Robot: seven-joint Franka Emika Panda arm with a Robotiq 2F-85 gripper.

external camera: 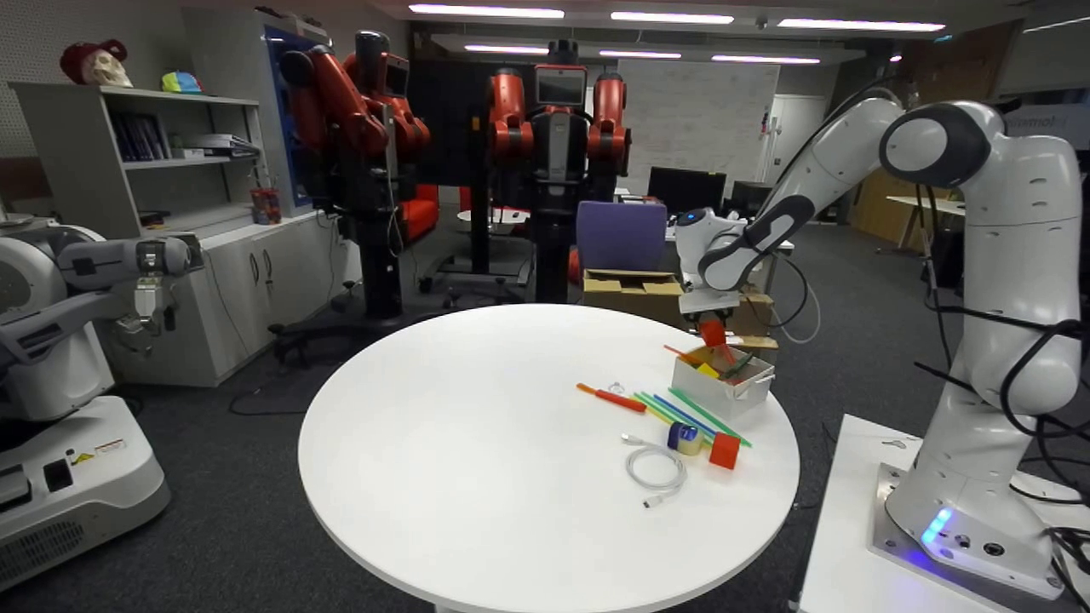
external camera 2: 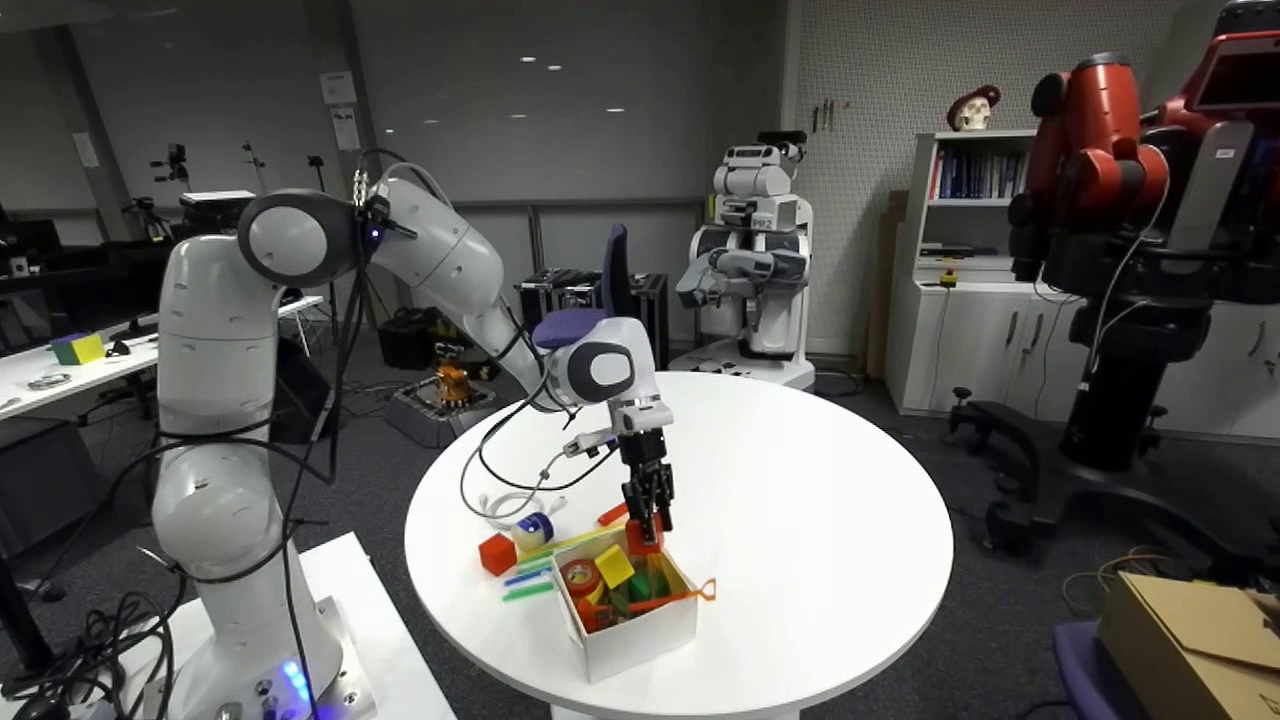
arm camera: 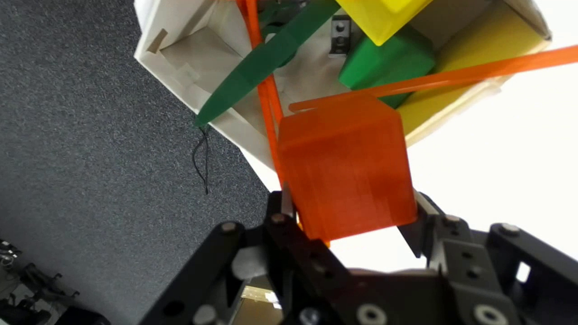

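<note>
My gripper is shut on a red-orange cube (arm camera: 347, 168), one finger on either side of it. In exterior view 1 the held cube (external camera: 712, 333) hangs just over the back of a white box (external camera: 741, 395). Exterior view 2 has the gripper (external camera 2: 649, 518) pointing down at the box's far edge, the cube (external camera 2: 644, 536) partly covered by the fingers. Inside the box are a yellow cube (external camera 2: 614, 565), a roll of red tape (external camera 2: 582, 580), green pieces and orange sticks. Whether the held cube touches anything in the box, I cannot tell.
Beside the box lie green and blue sticks (external camera: 692, 414), a small cream jar with a blue lid (external camera: 685, 439), a second red cube (external camera: 725, 450), a coiled white cable (external camera: 654, 469) and an orange-red tool (external camera: 613, 398). The left half of the round table (external camera: 439, 439) is bare.
</note>
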